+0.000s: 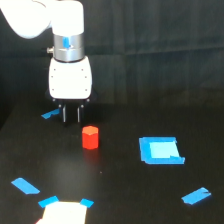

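Observation:
A small red block (90,137) stands on the black table, left of the middle. Up and to its left hangs my gripper (72,120), under the white arm. Its two dark fingers point down with a gap between them, and nothing shows in that gap. The gripper is apart from the block in this view. To the right lies a square of blue tape (146,150) around a pale centre (163,150).
Strips of blue tape mark the table at the left (25,186) and lower right (196,196). A pale, partly cut-off object (65,213) sits at the bottom edge. Between block and square the dark surface is clear.

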